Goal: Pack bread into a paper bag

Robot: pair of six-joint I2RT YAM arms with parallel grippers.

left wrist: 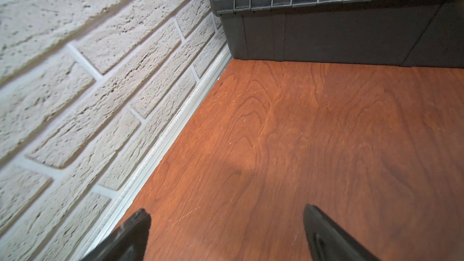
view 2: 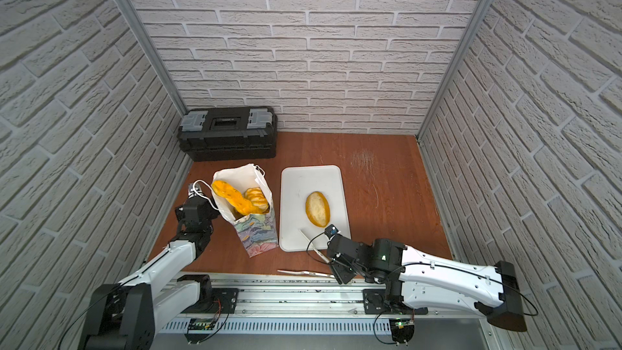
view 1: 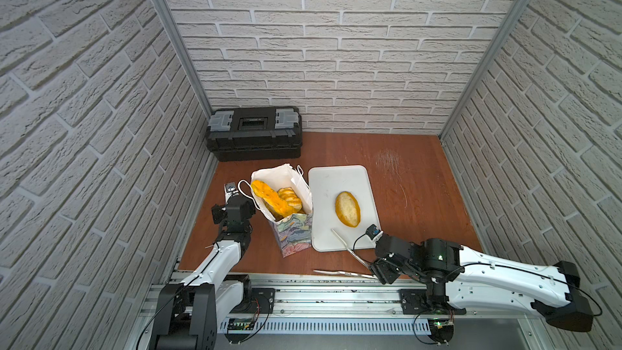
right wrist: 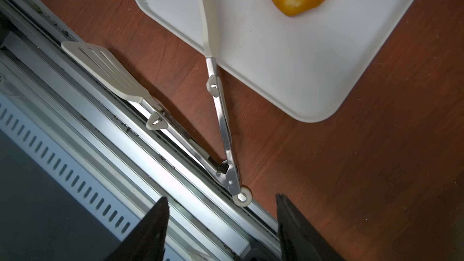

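Note:
The paper bag [view 1: 294, 233] stands open with a long orange loaf [view 1: 272, 198] and a scored bread roll [view 1: 289, 199] inside. One oval loaf [view 1: 348, 209] lies on the white tray [view 1: 324, 184]. Spread wide, the tongs [right wrist: 225, 130] lie with one arm across the tray's rim and the other along the table's front edge. My right gripper is open above their hinge end, its fingers [right wrist: 154, 227] apart and no grip on the tongs visible. At the far left my left gripper stands open over bare table.
A black toolbox [view 1: 254, 133] sits at the back left against the brick walls. Metal rails [view 1: 337, 301] border the table's front edge. To the right of the tray the wooden table [view 1: 414, 184] is clear.

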